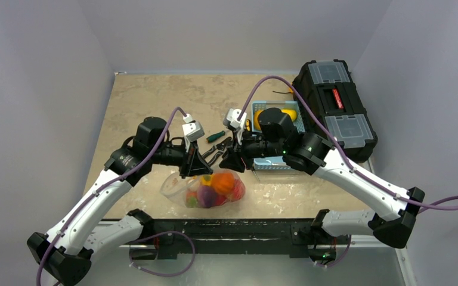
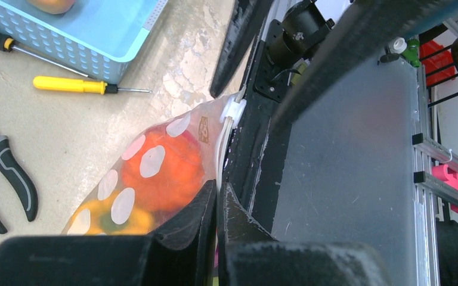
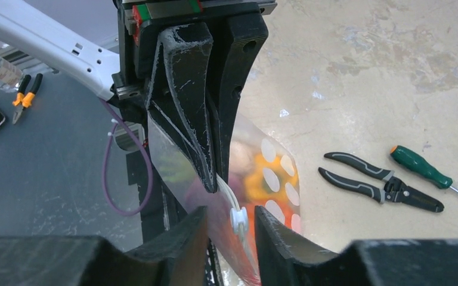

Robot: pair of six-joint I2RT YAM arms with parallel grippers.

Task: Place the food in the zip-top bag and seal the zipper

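Note:
The clear zip top bag (image 1: 176, 188) with white dots lies at the table's front edge, holding colourful food, including an orange pepper (image 1: 222, 182) and a purple piece (image 1: 206, 195). My left gripper is shut on the bag's zipper edge, the pale zipper strip running out from between its fingertips. A white slider (image 3: 239, 220) sits on that strip, a short way from the left fingertips. My right gripper is partly open, its two fingers on either side of the slider with gaps showing. From above, the arms hide the slider.
Pliers (image 3: 387, 189) and a green screwdriver (image 3: 420, 165) lie behind the bag. A yellow screwdriver (image 2: 71, 84) rests beside the blue basket (image 2: 132, 53). The black toolbox (image 1: 319, 95) stands at the back right. Open table lies at the back left.

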